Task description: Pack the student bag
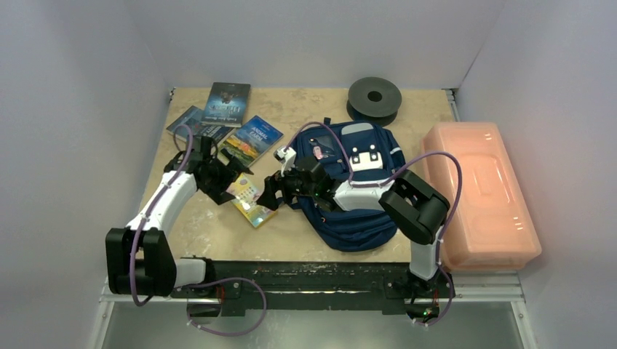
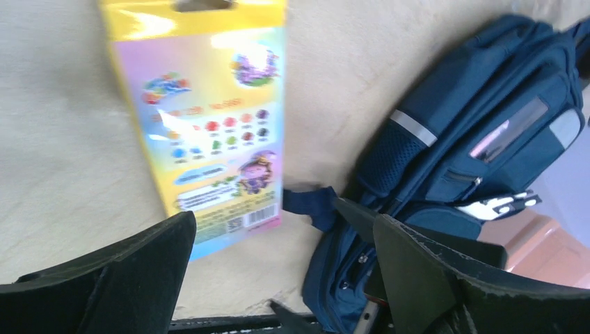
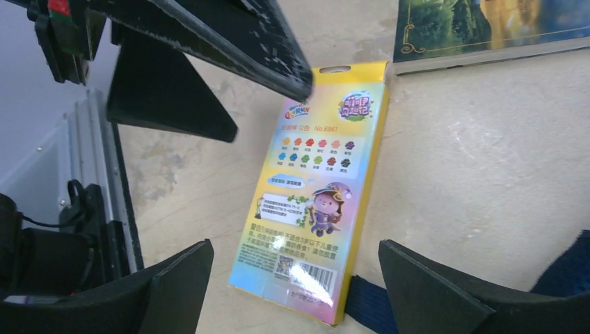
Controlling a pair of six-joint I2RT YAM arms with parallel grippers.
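Note:
A yellow crayon box lies flat on the table, its printed back facing up with colour dots and a cartoon figure. My left gripper stands open at its left side; in the left wrist view the box shows beyond the parted fingers. On the other side is my right gripper, its fingers apart. No object is gripped between them in the right wrist view, where the box lies ahead on the table. The navy student bag lies to the right, partly under my right arm.
Behind the box lies the Animal Farm book, with a dark book and other books farther back. A grey spool sits behind the bag. An orange lidded bin fills the right side. The front-left table is clear.

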